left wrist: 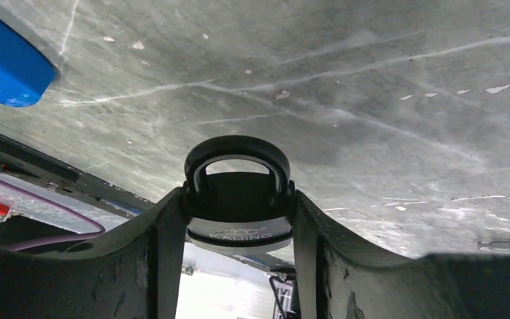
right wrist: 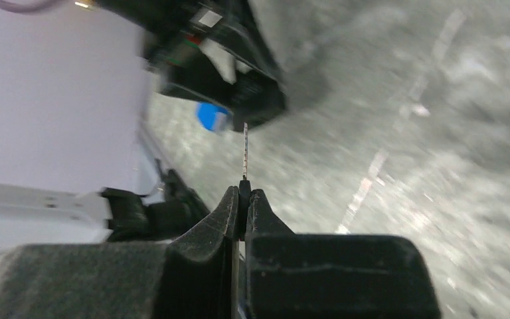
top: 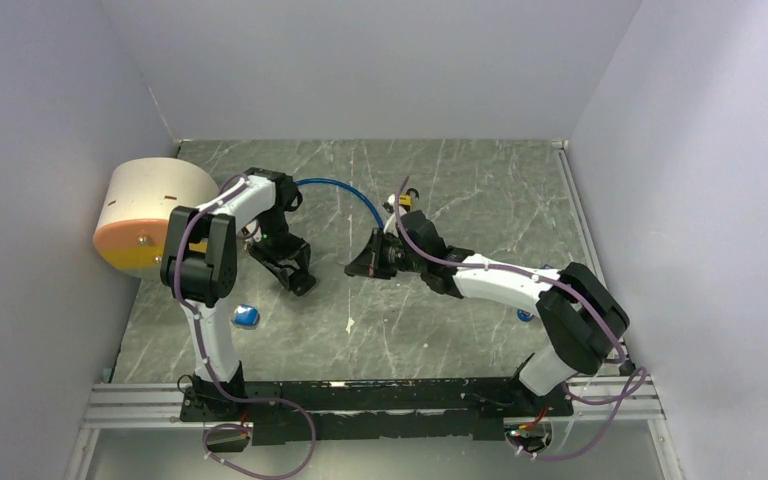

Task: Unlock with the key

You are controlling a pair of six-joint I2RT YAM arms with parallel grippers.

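Note:
A black padlock point(left wrist: 239, 219) marked KAIJING, shackle up, sits between the fingers of my left gripper, which is shut on it. In the top view this gripper point(top: 295, 275) hangs over the table left of centre, the padlock point(top: 302, 283) at its tip. My right gripper point(top: 355, 267) is at the centre, shut on a thin key point(right wrist: 245, 149) that points forward toward the left gripper and padlock, apart from them in the top view.
A blue object point(top: 246, 315) lies at front left. A white-orange cylinder point(top: 150, 210) stands at left. A blue hose point(top: 340, 182) and a partly hidden yellow-black object point(top: 406, 200) lie behind. The right side is largely clear.

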